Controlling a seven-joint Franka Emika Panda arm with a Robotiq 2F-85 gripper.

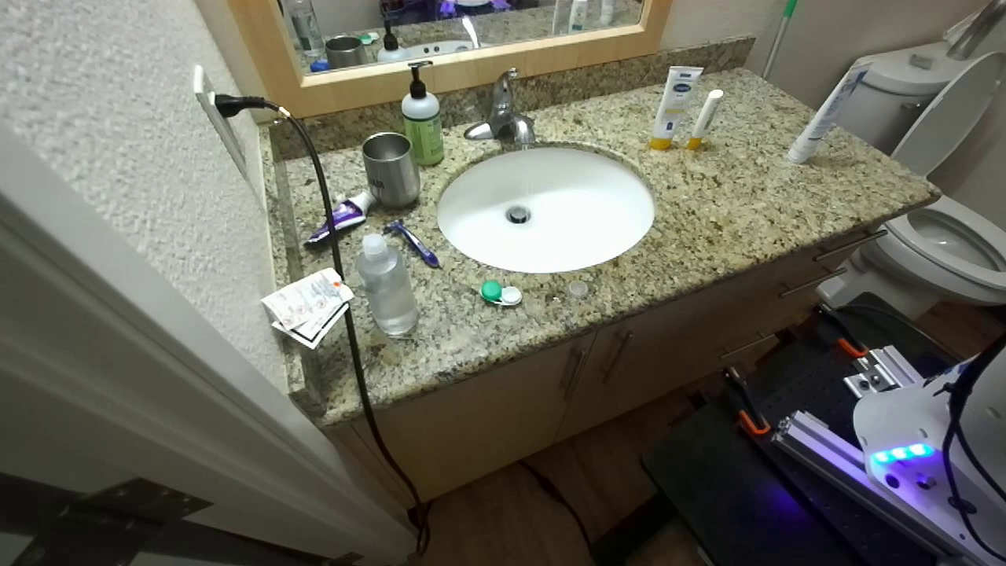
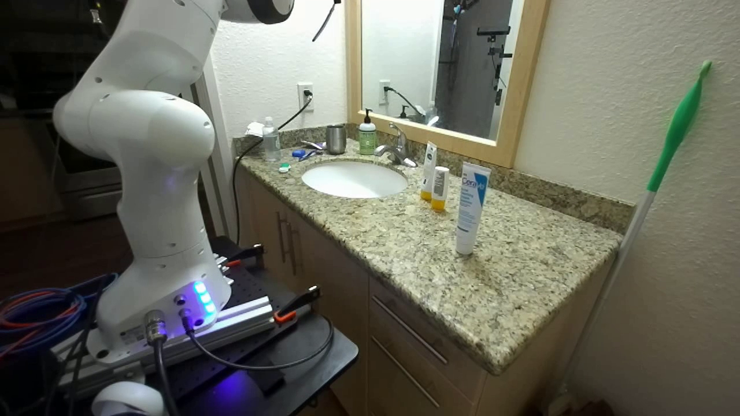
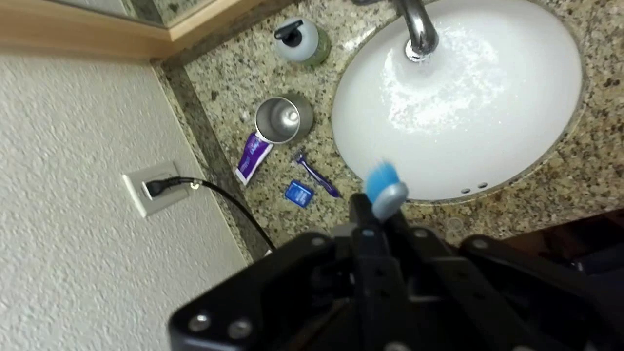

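In the wrist view my gripper is shut on a toothbrush, whose head with blue bristles sticks out past the fingertips; its handle is hidden. They hang above the counter by the near left rim of the white sink. Water runs from the faucet into the basin. A steel cup stands left of the sink, with a purple toothpaste tube against it. Neither exterior view shows the gripper.
Near the cup lie a purple razor and a blue floss box. A soap bottle, clear bottle and lens case surround the sink's left side. A black cable crosses the left counter. Skincare tubes stand on the counter right of the sink.
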